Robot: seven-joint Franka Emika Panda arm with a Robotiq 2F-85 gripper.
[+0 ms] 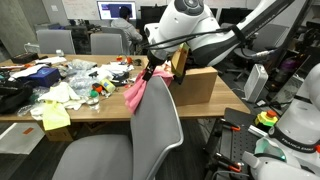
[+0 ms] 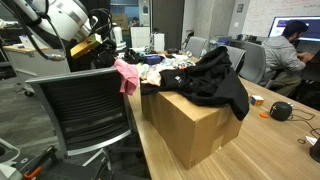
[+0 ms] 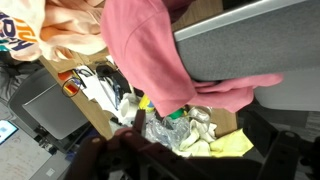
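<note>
A pink cloth [image 1: 145, 91] hangs over the top edge of a grey chair's backrest [image 1: 155, 122]. In exterior view 2 the same cloth [image 2: 127, 75] drapes at the upper right corner of the dark chair back [image 2: 90, 105]. From the wrist view, the cloth [image 3: 150, 60] spreads below my gripper, with one end lying across the grey chair edge [image 3: 250, 45]. The gripper is open, its two dark fingers wide apart and nothing held between them. Whether either finger touches the cloth cannot be made out.
A long table [image 1: 112, 106] behind the chair carries many loose clothes and bags. A large cardboard box [image 2: 195, 125] stands on the table with dark clothing [image 2: 215, 80] over it. A yellow cloth [image 1: 55, 115] hangs off the table's front edge. People sit at desks farther back.
</note>
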